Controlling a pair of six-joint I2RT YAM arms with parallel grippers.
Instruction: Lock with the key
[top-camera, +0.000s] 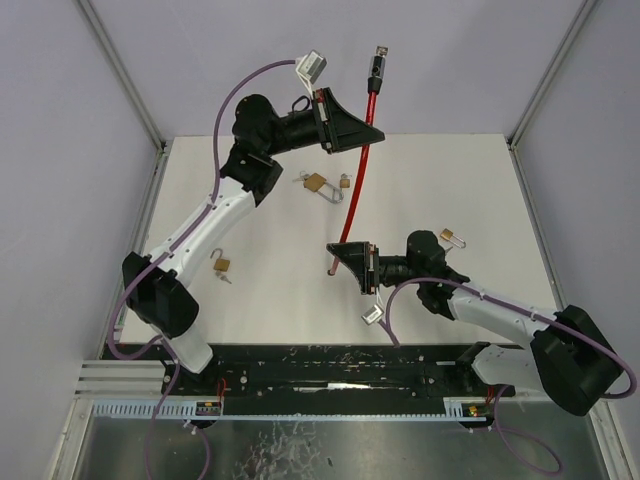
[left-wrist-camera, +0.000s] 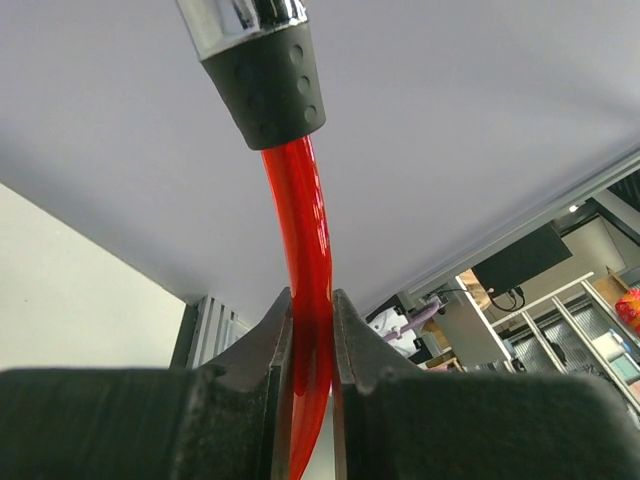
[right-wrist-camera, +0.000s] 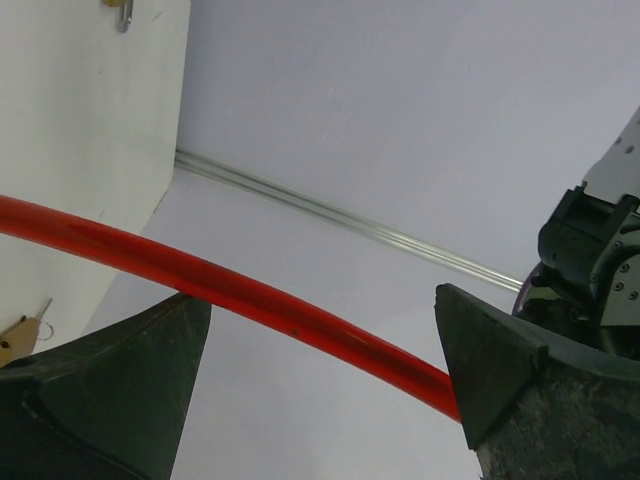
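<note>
A long red tube (top-camera: 356, 190) with a black-and-silver end at top runs diagonally between my grippers. My left gripper (top-camera: 365, 134) is shut on it near that upper end; in the left wrist view the tube (left-wrist-camera: 300, 220) rises from between the fingers. My right gripper (top-camera: 345, 255) is open around the tube's lower part, which crosses between its fingers in the right wrist view. Brass padlocks with keys lie on the white board: one at the back (top-camera: 315, 183), one at the left (top-camera: 222, 264), one at the right (top-camera: 448, 236).
The white board (top-camera: 280, 300) has free room at its front and middle. Grey walls surround it. A small brass piece (top-camera: 345, 181) lies beside the back padlock.
</note>
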